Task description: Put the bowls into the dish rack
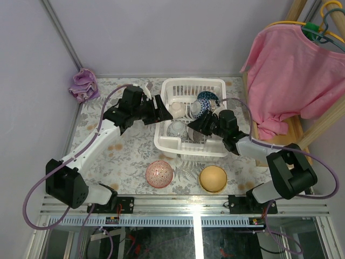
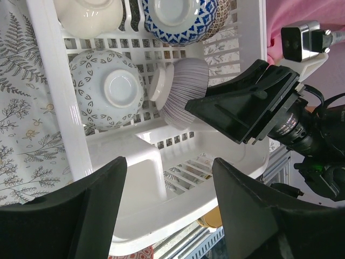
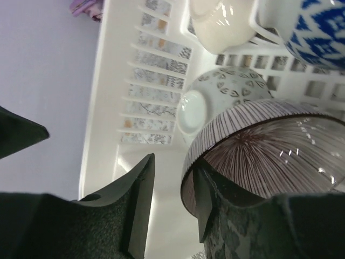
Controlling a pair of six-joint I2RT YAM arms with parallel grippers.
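The white dish rack holds a cream bowl, a blue-patterned bowl, a white patterned bowl and a grey striped bowl, which stands on its side. My open right gripper is at the striped bowl's rim, which lies by one finger. My left gripper hangs open over the rack's left side, nothing between its fingers. A red patterned bowl and a yellow bowl lie on the table in front of the rack.
A pink shirt hangs on a wooden stand at the right. A purple cloth lies at the back left. The rack's front section is free of bowls.
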